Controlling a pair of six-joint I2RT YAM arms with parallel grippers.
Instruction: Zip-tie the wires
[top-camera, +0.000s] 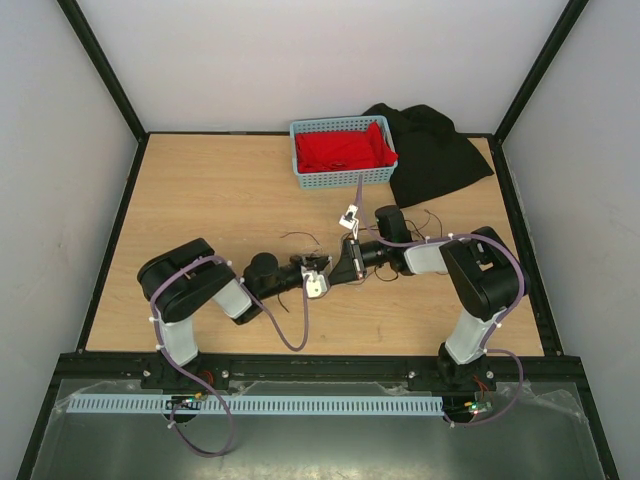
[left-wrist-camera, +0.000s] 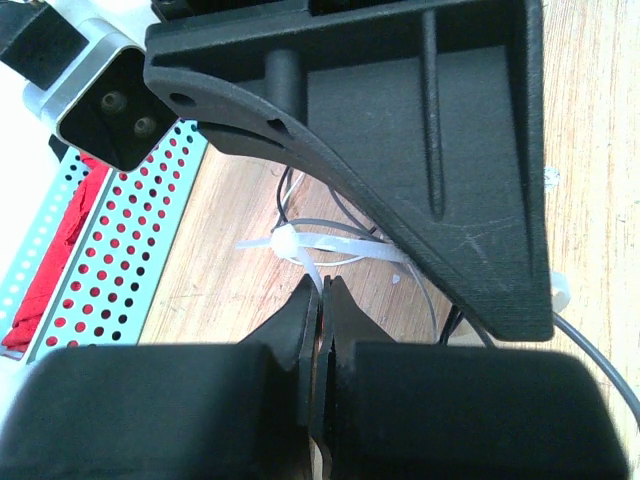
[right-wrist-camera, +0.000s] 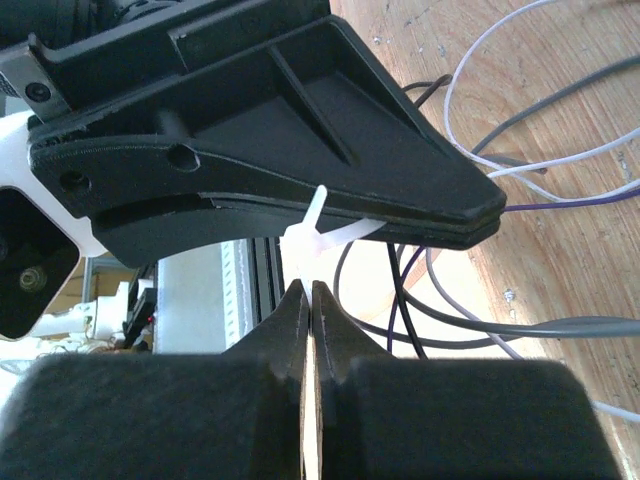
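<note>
Both grippers meet at the middle of the table. A white zip tie (left-wrist-camera: 350, 247) runs among grey, black, white and purple wires (right-wrist-camera: 560, 330). In the left wrist view its thin strip reaches into my left gripper, shut on it. In the right wrist view the tie's head (right-wrist-camera: 300, 243) sits just above my right gripper, which is shut on a thin white strip of it. Each gripper's body partly hides the wires in the other's view.
A blue basket (top-camera: 340, 179) with red cloth stands at the back, beside a black cloth (top-camera: 440, 160). The wooden table (top-camera: 200, 180) is clear at the back left. Wires spread to the right around my right gripper.
</note>
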